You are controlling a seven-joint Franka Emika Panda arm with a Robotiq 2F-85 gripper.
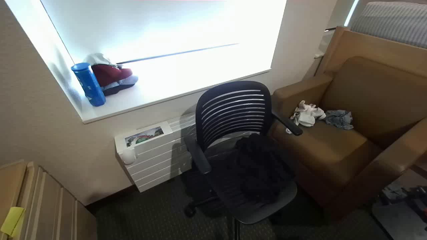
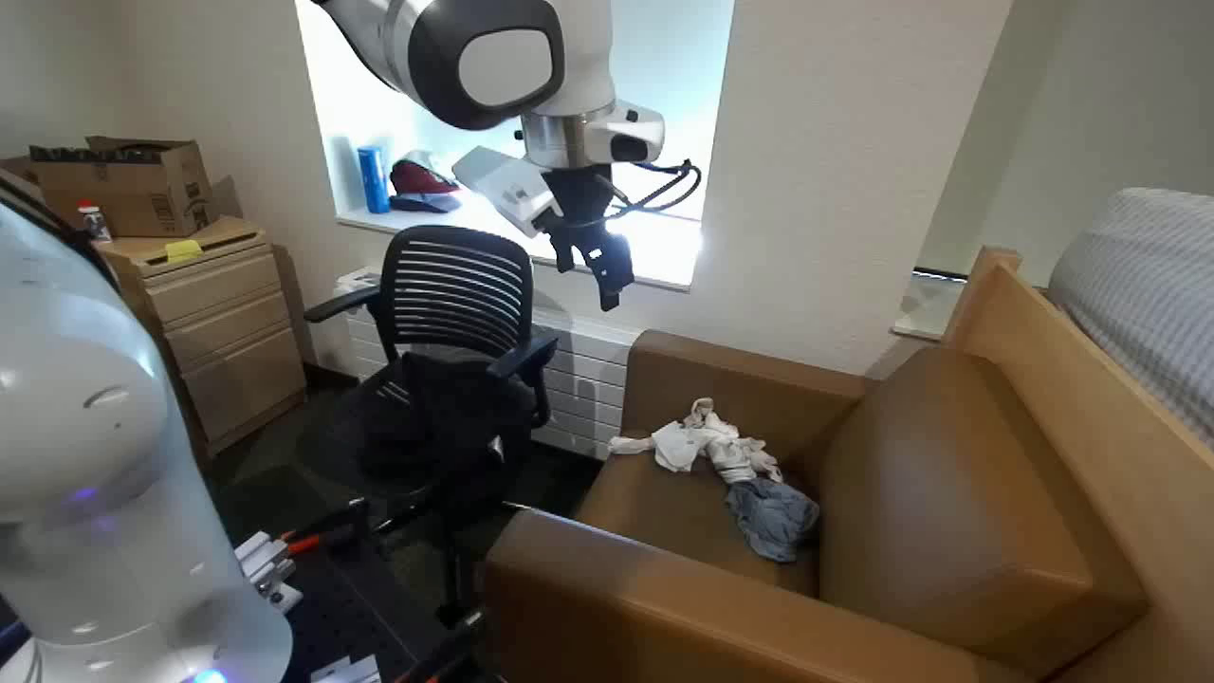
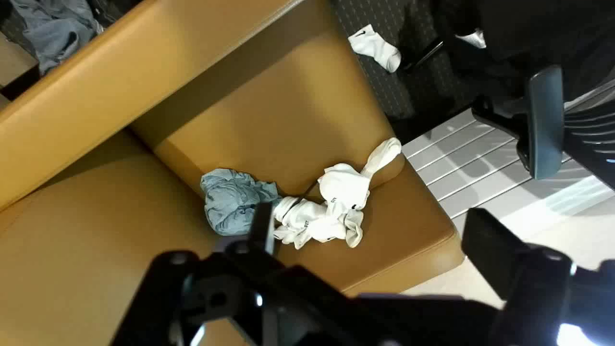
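My gripper [image 2: 593, 283] hangs in the air above the armchair's window-side arm, its fingers open and nothing between them. In the wrist view the two dark fingers of the gripper stand wide apart, well above the seat. A crumpled heap of white socks [image 3: 346, 187] lies on the brown armchair seat [image 2: 637, 489], one sock trailing to its front edge. Against the heap rests a bunched grey-blue cloth [image 3: 233, 199]. A single white sock [image 3: 375, 48] lies on the dark floor in front of the chair.
A black office chair [image 1: 234, 114] with dark clothing [image 1: 260, 168] on it stands beside the armchair. The sill holds a blue canister [image 1: 90, 84] and a dark red cap [image 1: 110, 75]. A drawer cabinet [image 2: 228, 324] bears a cardboard box [image 2: 131, 188]. More grey cloth [image 3: 57, 29] lies beyond the armrest.
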